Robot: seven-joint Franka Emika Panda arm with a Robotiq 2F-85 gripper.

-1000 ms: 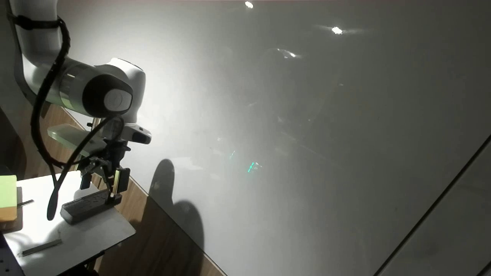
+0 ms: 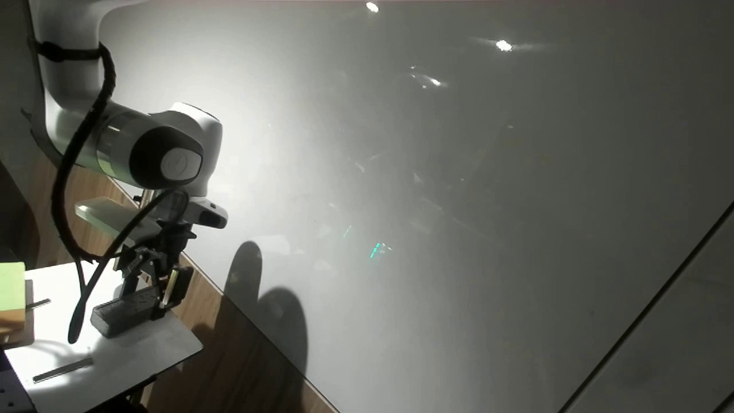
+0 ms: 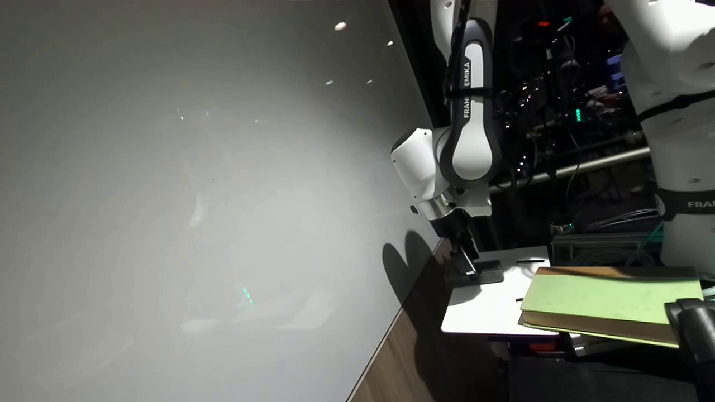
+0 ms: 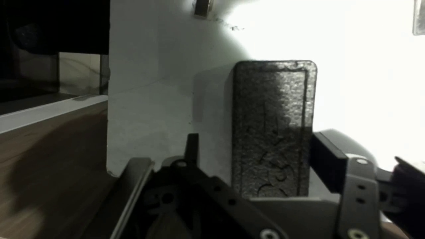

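Observation:
A dark, textured rectangular block (image 4: pixel 272 119) lies flat on the white board (image 4: pixel 159 99); it looks like a whiteboard eraser. In exterior view 1 the same block (image 2: pixel 124 313) sits near the board's far edge. My gripper is part open, lowered around the block's near end. Its right finger (image 4: pixel 328 159) stands against or very close to the block's right side. On the left, a clear gap separates the other finger (image 4: pixel 192 147) from the block. Exterior view 2 shows the gripper (image 3: pixel 467 262) down at the block (image 3: pixel 490 271).
A large whiteboard (image 2: pixel 447 206) stands beside the small table, with a wooden strip (image 2: pixel 227 344) between them. A green-topped box (image 3: pixel 610 295) rests near the board. A thin dark bar (image 2: pixel 62 370) and a smaller one (image 2: pixel 38 303) lie on the white surface.
The arm has come down, bringing the fingers from above the block to beside its end. The block looks unmoved.

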